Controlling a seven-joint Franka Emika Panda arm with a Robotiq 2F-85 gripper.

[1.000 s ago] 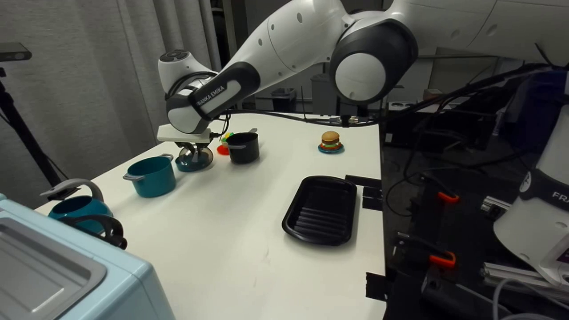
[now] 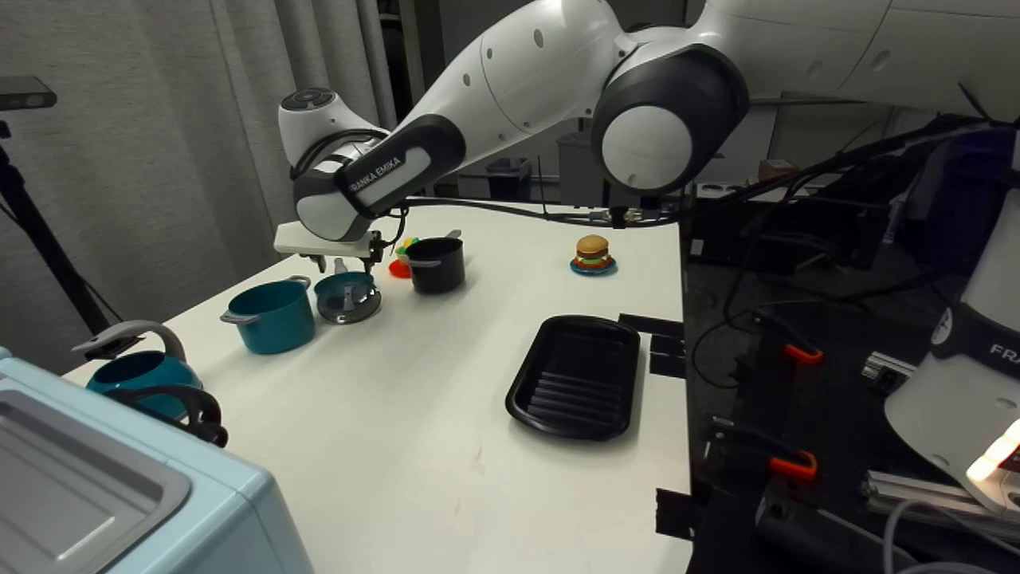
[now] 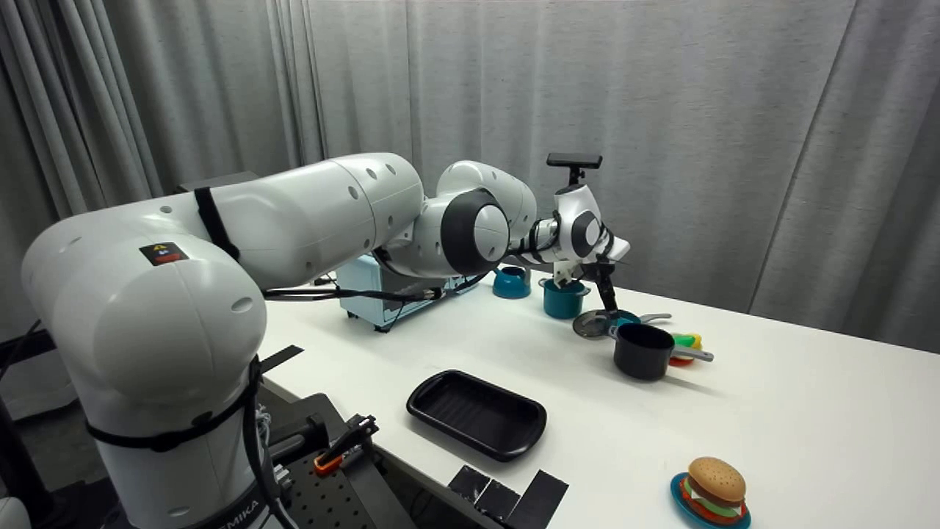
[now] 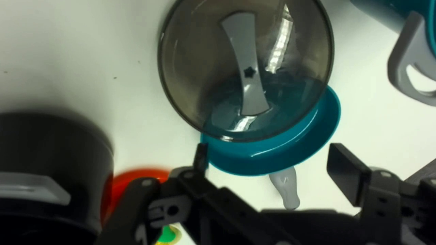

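Observation:
A glass lid (image 4: 196,73) with a grey handle (image 4: 245,65) lies tilted, partly across a teal frying pan (image 4: 261,161). In exterior view 1 the lid (image 2: 349,304) slopes off the pan's near side towards the table. My gripper is open above the pan, and its fingers (image 4: 201,157) stand wide apart with nothing between them. The lid's handle is clear of both fingers. The pan's grey handle (image 4: 286,190) shows between the fingers, running back under the gripper.
Close by stand a teal pot (image 2: 277,320) and a black saucepan (image 2: 437,268), with a red plate (image 4: 130,179) behind the saucepan. Farther off are a teal kettle (image 2: 143,368), a light-blue oven (image 2: 258,516), a black tray (image 2: 578,383) and a toy burger (image 2: 593,250). The table's middle is clear.
A second ago the lid stood up higher against the gripper over the pan. Now it lies lower and nearer, apart from the fingers. The gripper has shifted slightly left.

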